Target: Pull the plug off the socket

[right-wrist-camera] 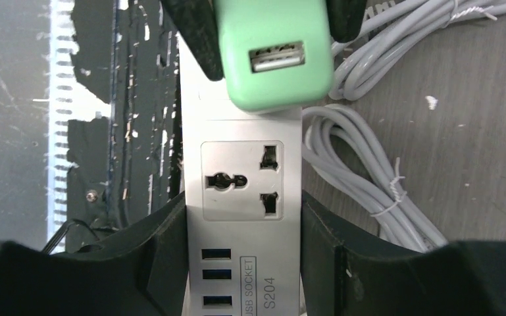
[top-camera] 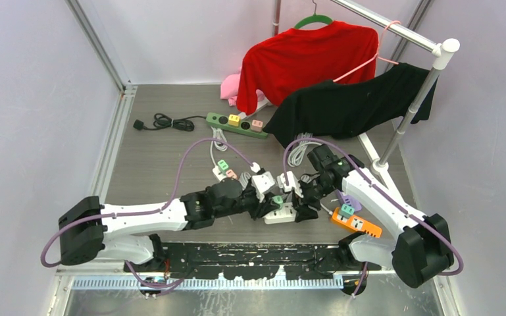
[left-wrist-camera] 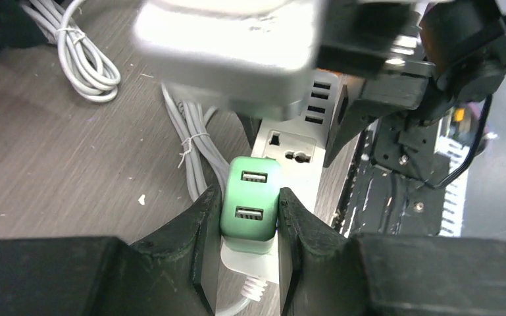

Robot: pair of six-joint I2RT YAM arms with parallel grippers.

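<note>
A mint-green plug with two USB ports is held between the fingertips of my left gripper, which is shut on it at one end of a white socket strip. Whether the plug still sits in the strip or just over it, I cannot tell. My right gripper is shut on the strip's body, near its USB end. The strip's empty universal outlet shows between the plug and those fingers.
Coiled white cables lie beside the strip. An orange strip is at right, a green strip behind, and a clothes rack with red and black garments at back right. Bare floor lies at left.
</note>
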